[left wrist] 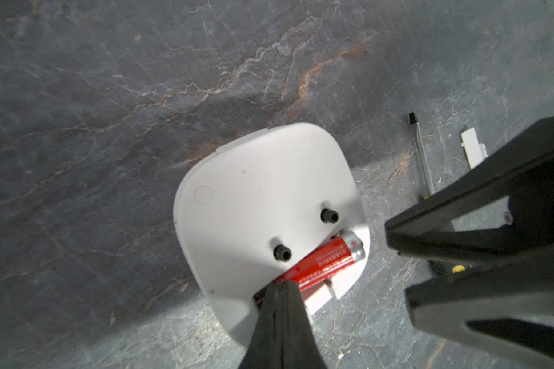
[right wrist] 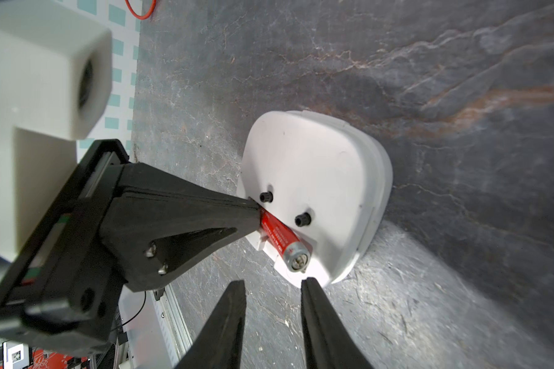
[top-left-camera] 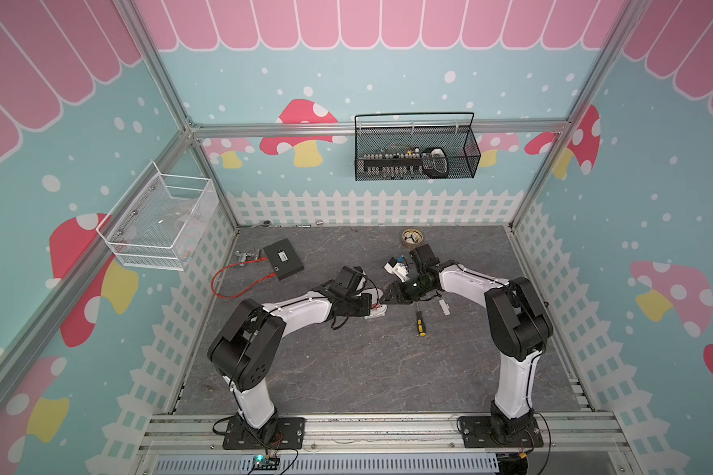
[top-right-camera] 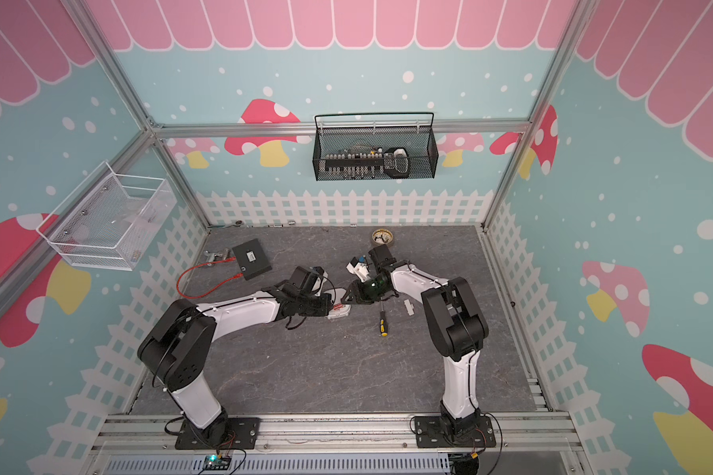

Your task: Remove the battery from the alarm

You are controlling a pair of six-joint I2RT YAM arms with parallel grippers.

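Note:
The white alarm (left wrist: 252, 190) lies back-up on the grey table, with the red AA battery (right wrist: 278, 232) in its compartment beside two black posts. My left gripper is shut, its tips at one end of the battery, as the right wrist view also shows. My right gripper stands part open near the battery's silver end, with nothing between its fingers.
A screwdriver (top-left-camera: 420, 323) and a white battery cover (top-left-camera: 444, 307) lie right of the alarm. A grey box (top-left-camera: 283, 259) with a red cable is at the back left, a round bowl (top-left-camera: 412, 236) at the back. The front table is clear.

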